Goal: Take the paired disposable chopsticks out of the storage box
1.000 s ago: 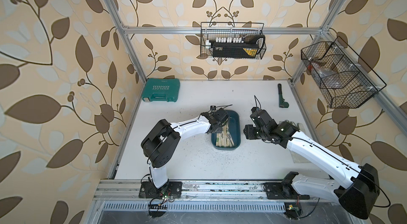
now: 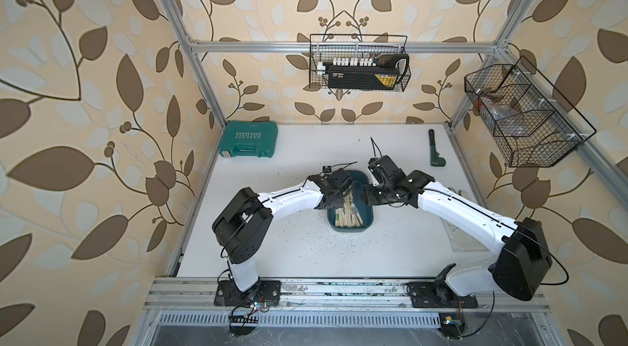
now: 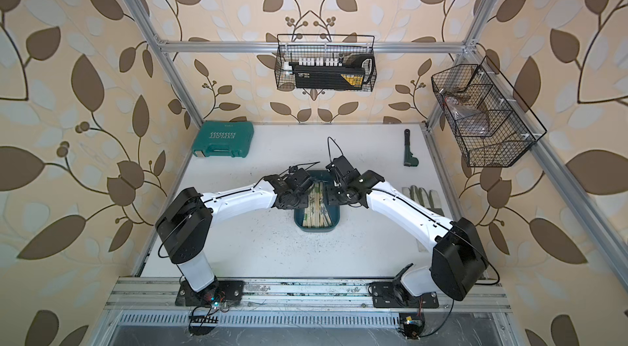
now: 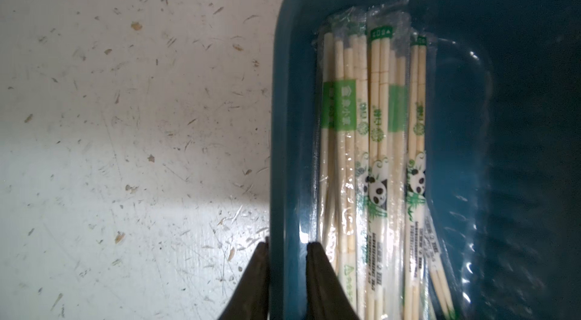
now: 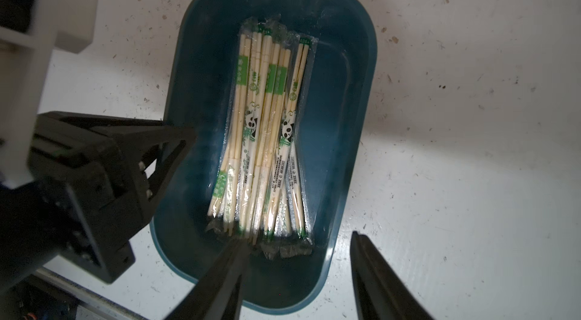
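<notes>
A dark teal storage box holds several wrapped pairs of disposable chopsticks, some printed with pandas and green labels, also visible in the left wrist view [image 4: 378, 187]. My left gripper is at the box's left rim [image 4: 278, 138], one fingertip on each side of it, part open; contact is unclear. In the right wrist view, my right gripper stands open above the box's near right part, nothing visible between its fingers.
A green case [image 2: 248, 138] lies back left; a green-and-black tool [image 2: 435, 149] lies back right. Gloves [image 3: 422, 198] lie at the right. Wire baskets [image 2: 359, 61] hang above. The table's front left is clear.
My right arm has moved left, toward the box. My left arm has shifted slightly, and the box sits slightly further right.
</notes>
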